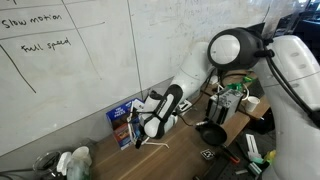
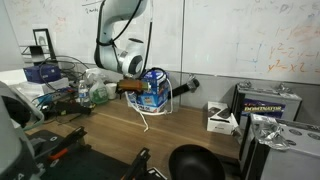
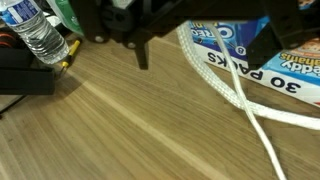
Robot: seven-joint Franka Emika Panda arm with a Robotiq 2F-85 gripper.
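My gripper is open in the wrist view, its dark fingers well apart with bare wood showing between them. A white rope (image 3: 202,65) runs down beside the right finger and bends off to the right, with a thinner white strand crossing it. Behind the rope, a blue snack box (image 3: 300,62) marked 30 packs fills the upper right. In exterior view 2 the gripper (image 2: 133,88) hangs in front of the blue box (image 2: 155,92), above the table. White rope (image 2: 150,119) lies on the wood below; part of it is hidden.
A water bottle (image 3: 38,35) stands left of the gripper beside a black object (image 3: 25,85). A black pan (image 2: 195,160) lies toward the front right, and a black-and-white box (image 2: 221,118) stands farther back. Bare wood is free in the middle.
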